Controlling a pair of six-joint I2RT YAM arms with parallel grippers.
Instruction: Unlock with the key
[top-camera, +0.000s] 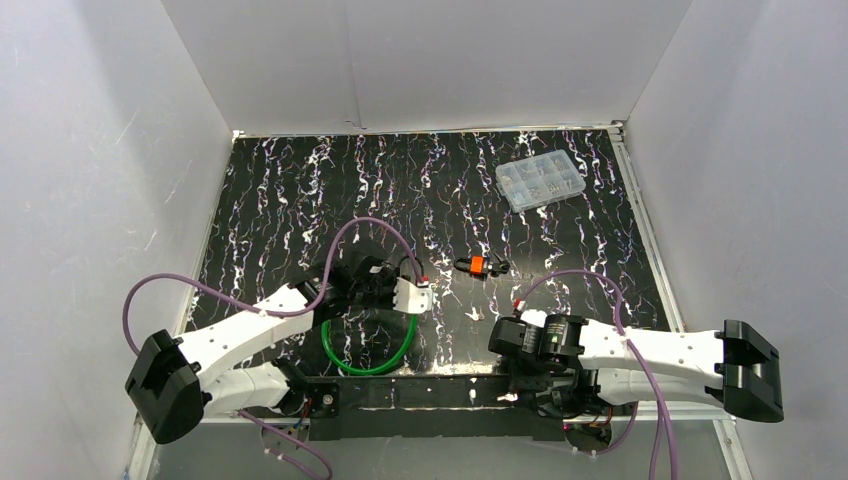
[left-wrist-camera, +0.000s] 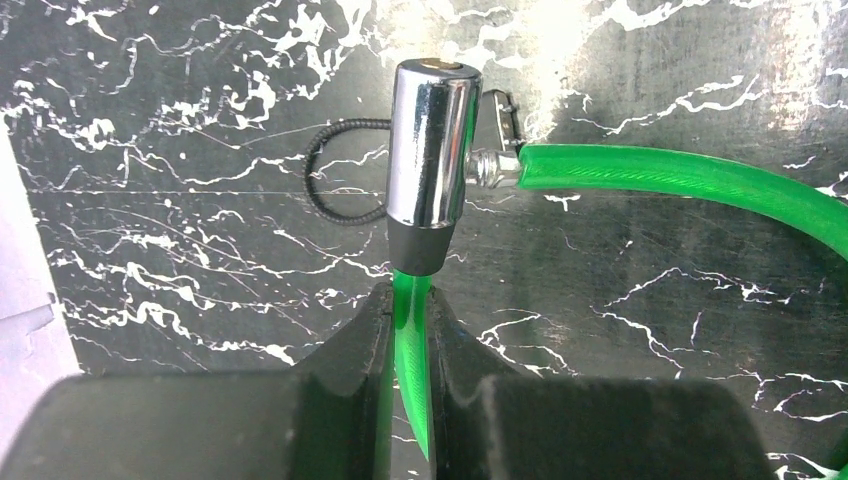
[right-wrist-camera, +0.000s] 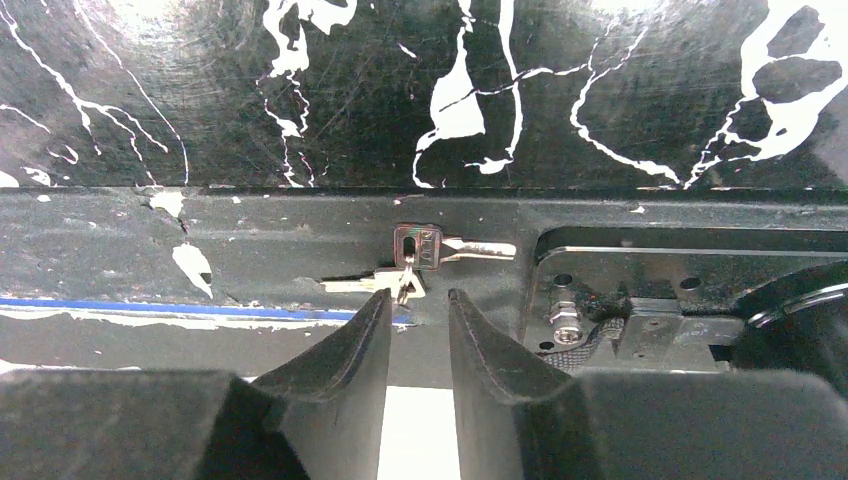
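A chrome lock head (left-wrist-camera: 432, 150) with a green cable (left-wrist-camera: 680, 175) is held up off the dark marbled table in the left wrist view, a short green length running down from its black collar. My left gripper is shut on that length just below the collar. In the right wrist view two keys, one with a dark square head (right-wrist-camera: 418, 245) and one paler key (right-wrist-camera: 375, 285), lie joined on the black ledge. My right gripper stands open, its tips just short of the keys with nothing held. In the top view the arms hide both gripper tips.
A clear compartment box (top-camera: 540, 180) rests at the back right. A small black-and-orange item (top-camera: 480, 266) lies mid-table. Behind the lock head shows a thin black loop (left-wrist-camera: 335, 170). Open tabletop stretches across the back left.
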